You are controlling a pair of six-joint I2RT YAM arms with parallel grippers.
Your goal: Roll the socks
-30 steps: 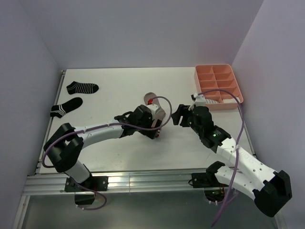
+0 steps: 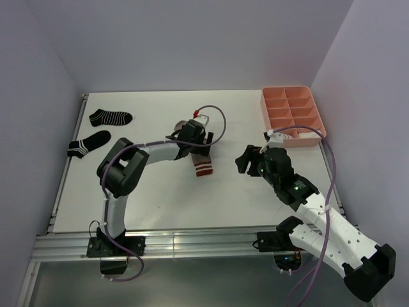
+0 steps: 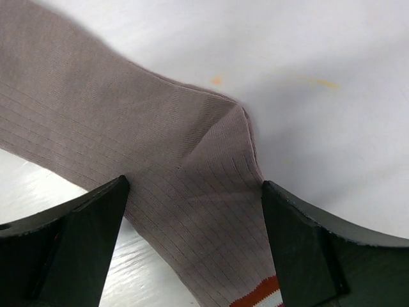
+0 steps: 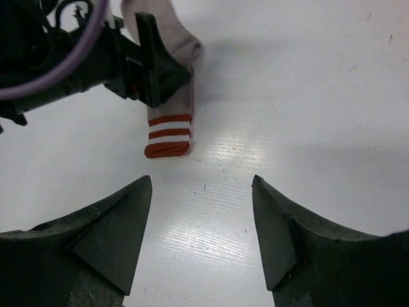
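A brown sock (image 2: 202, 161) with a red-and-white striped cuff lies near the table's middle, its upper part covered by the left arm in the top view. My left gripper stands open over it, one finger on each side of the brown fabric (image 3: 172, 137), which shows a raised fold. In the right wrist view the striped cuff (image 4: 169, 135) points toward my right gripper. That gripper is partly open and empty, with the sock to its left on the table. Two black sock pieces, one striped (image 2: 111, 118) and one with a striped end (image 2: 89, 144), lie at the left.
An orange divided box (image 2: 273, 118) stands at the back right, with a pale item in its front compartments. Purple cables (image 2: 329, 185) loop over both arms. Bare table (image 2: 147, 204) lies in front of the sock.
The left gripper has gone up and to the left across the sock, and the sock has shifted slightly left with its cuff now uncovered. The right arm moved a little toward the right.
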